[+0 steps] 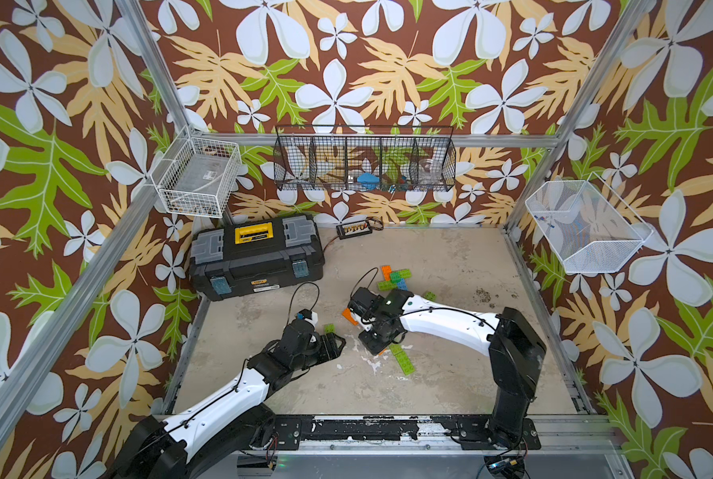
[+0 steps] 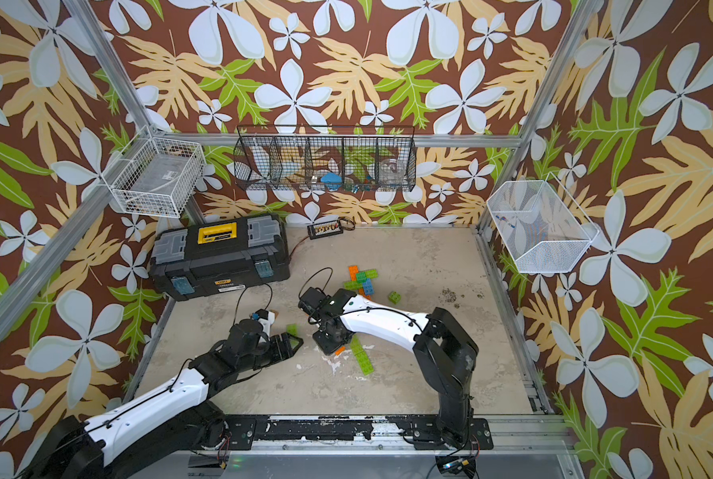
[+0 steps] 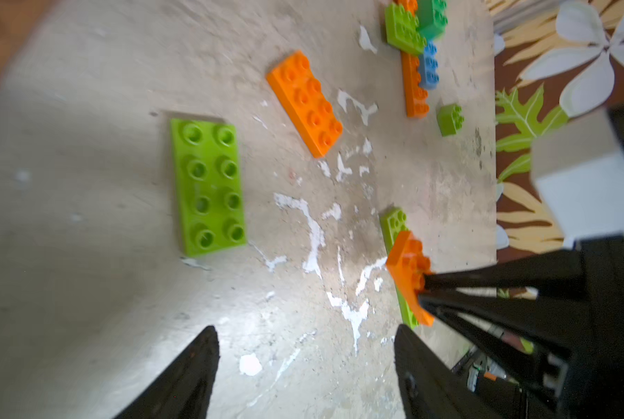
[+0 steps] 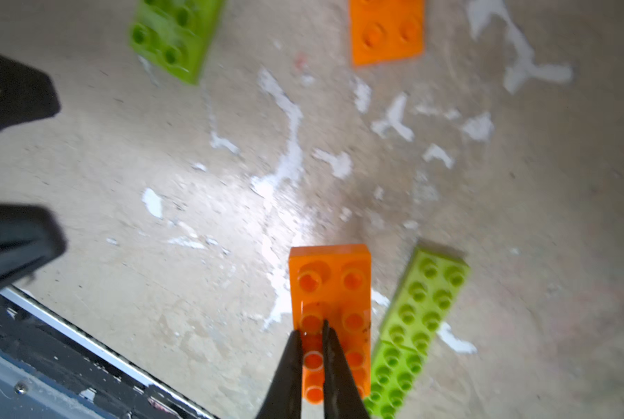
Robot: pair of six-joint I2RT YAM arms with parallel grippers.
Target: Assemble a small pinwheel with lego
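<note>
My right gripper is shut on an orange brick, held low near a long green brick strip; it also shows at the right of the left wrist view. My left gripper stands open above the floor, its fingers empty. In the left wrist view a green brick (image 3: 206, 185) lies below it, with a loose orange brick (image 3: 303, 103) beyond. A joined pinwheel cluster of orange, green and blue bricks (image 3: 410, 38) lies at the back, beside a small green brick (image 3: 450, 119).
A black toolbox (image 1: 256, 267) and a power strip (image 1: 355, 228) stand at the back left. Wire baskets (image 1: 364, 159) hang on the walls. The floor's right side (image 1: 524, 351) is mostly clear.
</note>
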